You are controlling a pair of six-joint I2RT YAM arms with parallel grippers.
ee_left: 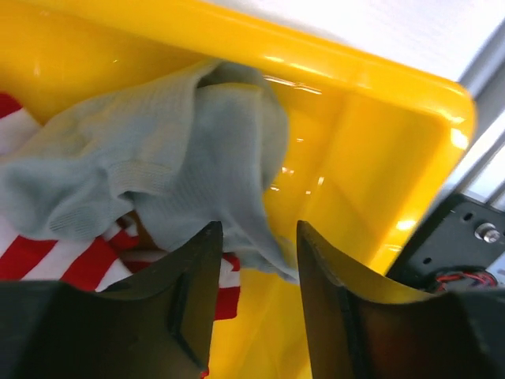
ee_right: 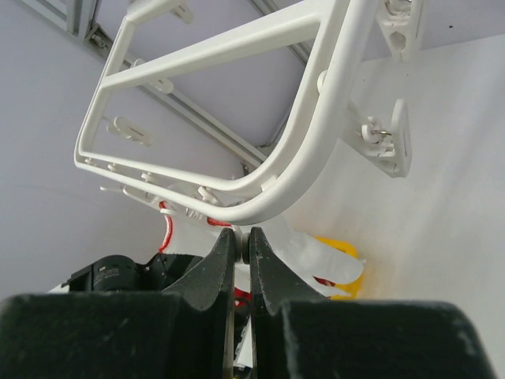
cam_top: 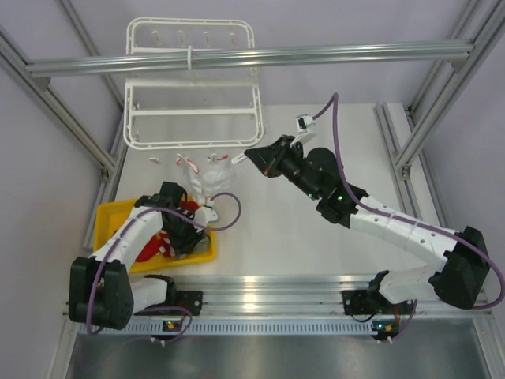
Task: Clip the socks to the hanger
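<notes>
A grey sock [ee_left: 229,150] lies in the yellow bin [ee_left: 355,71], its lower edge between the spread fingers of my left gripper. That gripper is open above the sock; whether the fingertips touch it cannot be told. The white rectangular hanger [cam_top: 195,144] hangs over the bin's far side. Two white socks with red trim, a left one [cam_top: 189,178] and a right one [cam_top: 217,175], hang from its front edge. My right gripper is shut on a small white clip [cam_top: 239,159] at the hanger's front right corner.
Red and red-and-white striped socks [ee_left: 59,257] lie in the bin beside the grey one. A metal bar [cam_top: 316,55] crosses above the hanger. White floor [cam_top: 276,229] between the two arms is clear.
</notes>
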